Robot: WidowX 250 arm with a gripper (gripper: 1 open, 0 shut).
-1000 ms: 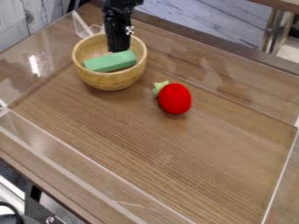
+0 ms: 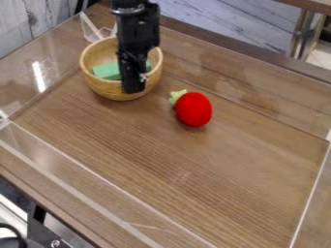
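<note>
A wooden bowl (image 2: 110,89) sits at the upper left of the table (image 2: 168,184), with a green block (image 2: 106,71) inside, partly hidden by the arm. My black gripper (image 2: 134,77) reaches down above the bowl's front right rim, in front of the block; it looks shut, and I cannot see anything held. A red strawberry-like object (image 2: 193,109) with a green top lies to the right of the bowl.
The front and right of the tabletop are clear. A wooden ledge (image 2: 305,4) is at the top right, and a whitish wall or panel stands at the far left.
My gripper has come forward from above the bowl's back to above its front rim, now covering part of the green block. The red object has not moved.
</note>
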